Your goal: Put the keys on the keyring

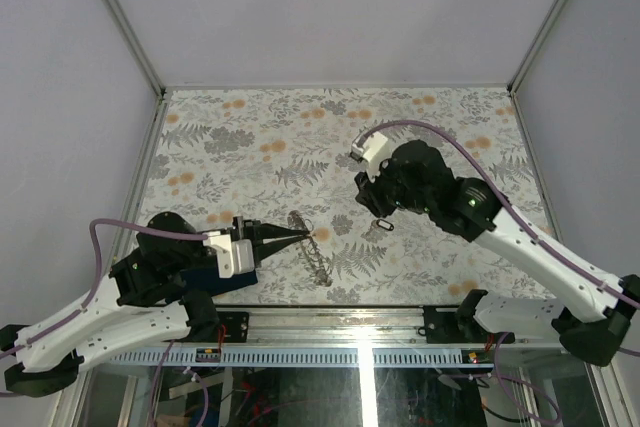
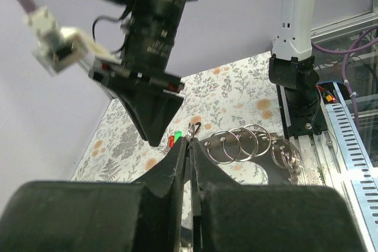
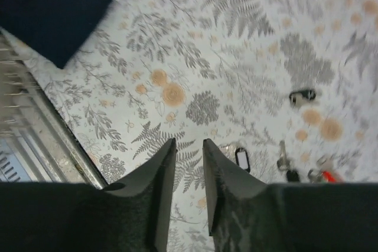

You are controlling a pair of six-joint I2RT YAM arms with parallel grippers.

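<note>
My left gripper (image 1: 307,235) is shut on the keyring (image 1: 311,252), a chain-like string of metal links hanging down towards the table. In the left wrist view its wire rings (image 2: 238,146) stand out beyond the fingertips, and the far end blurs. My right gripper points down at the table, fingers apart, with nothing between them. Just beyond its fingertips in the right wrist view lies a black-rimmed key (image 3: 242,158). Further right lie a black-headed key (image 3: 286,162), a red key (image 3: 332,176) partly cut off by the gripper, and a small black item (image 3: 302,95).
A dark blue cloth (image 1: 218,279) lies at the table's left front, partly under the left arm. The back of the patterned table (image 1: 290,127) is clear. A metal rail (image 1: 310,319) runs along the front edge.
</note>
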